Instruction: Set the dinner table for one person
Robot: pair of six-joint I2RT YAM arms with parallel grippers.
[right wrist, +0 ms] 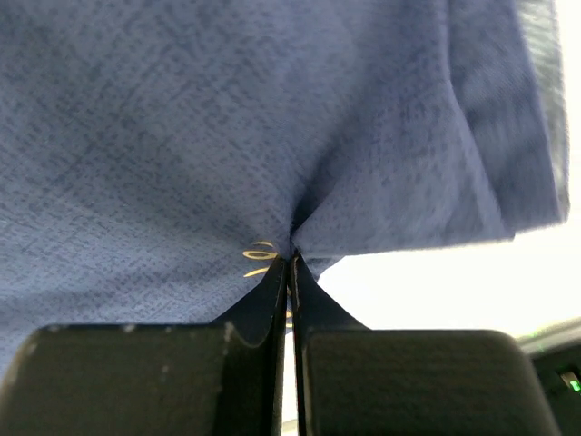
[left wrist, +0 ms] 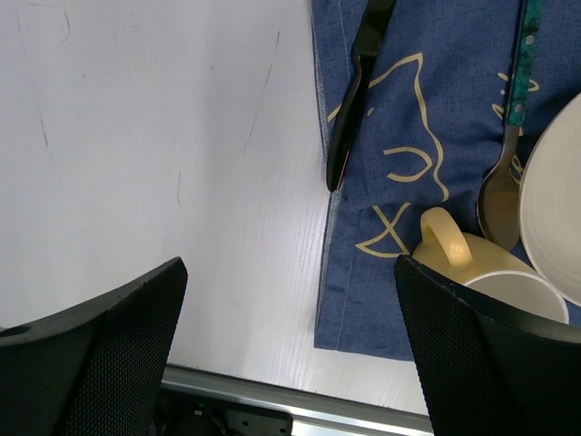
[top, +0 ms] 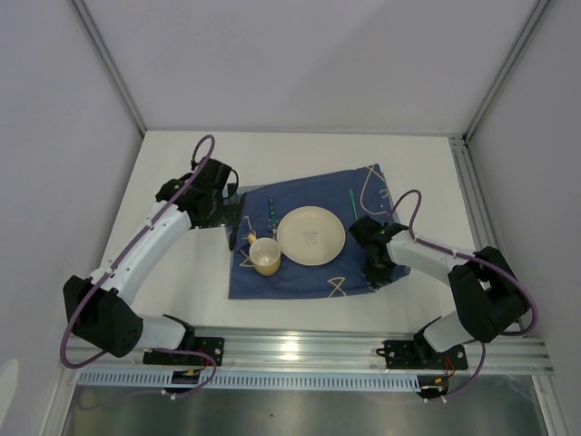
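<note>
A blue cloth (top: 300, 282) with yellow line designs carries a cream plate (top: 310, 236), a yellow mug (top: 266, 256), a spoon (left wrist: 497, 200), a black knife (left wrist: 359, 95) and a green-handled fork (top: 353, 202), partly covered by the right arm in the top view. My right gripper is shut low at the cloth's near right edge, where the cloth (right wrist: 381, 182) is creased at the fingertips; whether fabric is between them is unclear. My left gripper stands open over the bare table beside the cloth, left of the mug.
The white tabletop (top: 172, 272) is clear at the left and along the back. Metal rails (top: 290, 336) run along the front edge, and walls stand at the back and both sides.
</note>
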